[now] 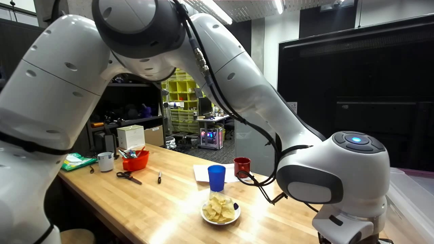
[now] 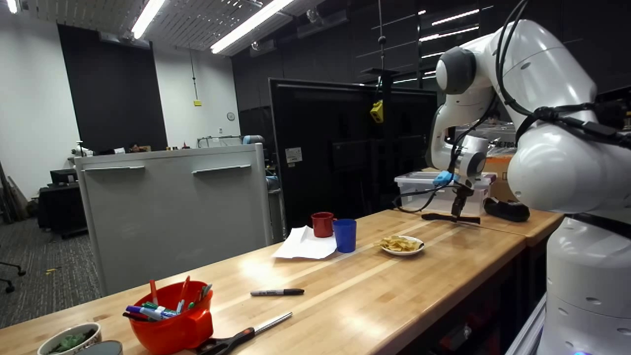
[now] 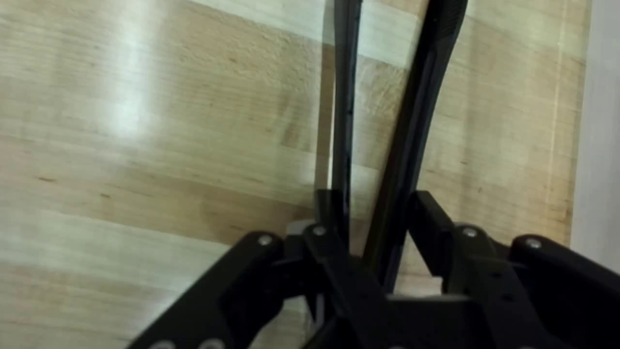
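Note:
Black tongs (image 3: pixel 401 151) run up the wrist view, their two long arms side by side with a narrow gap. My gripper has one finger along the left arm of the tongs and the other against the right arm. Its fingers are part open, with the tongs between them; whether they grip firmly does not show. In exterior view 2 the tongs (image 2: pixel 438 217) lie level at the gripper's fingertips, at or just above the table. Exterior view 1 cuts off the fingers and tongs at its bottom edge.
A plate of chips (image 2: pixel 402 243), a blue cup (image 2: pixel 344 235) and a red mug (image 2: pixel 323 225) stand along the table. A clear plastic bin (image 2: pixel 408 186) is close behind the gripper, with a black object (image 2: pixel 507 209) beside it. Scissors, a marker and a red pen holder (image 2: pixel 177 322) are farther off.

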